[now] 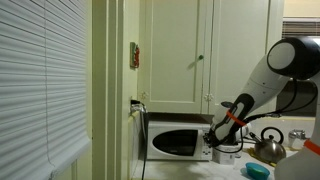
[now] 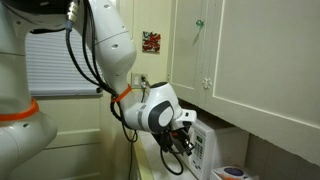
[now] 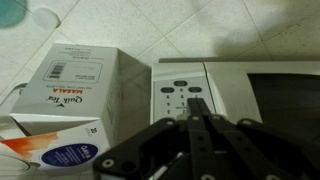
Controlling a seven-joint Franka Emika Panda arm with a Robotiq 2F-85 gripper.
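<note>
A white microwave (image 1: 178, 140) stands on the counter under the cabinets, its dark door closed. In the wrist view its control panel (image 3: 178, 92) with small dark buttons lies right in front of my gripper. The gripper's fingers are together, with nothing showing between them, and their tips overlap the button area. Whether they touch the panel I cannot tell. In exterior view 2 the gripper (image 2: 184, 142) is at the microwave's front, partly hiding the control panel (image 2: 198, 146).
A Quik Tea carton (image 3: 72, 82) stands beside the microwave. A kettle (image 1: 268, 147) and a teal bowl (image 1: 257, 171) sit on the counter to the right. Cabinets (image 1: 174, 50) hang overhead. A wall with blinds (image 1: 40, 90) borders the left.
</note>
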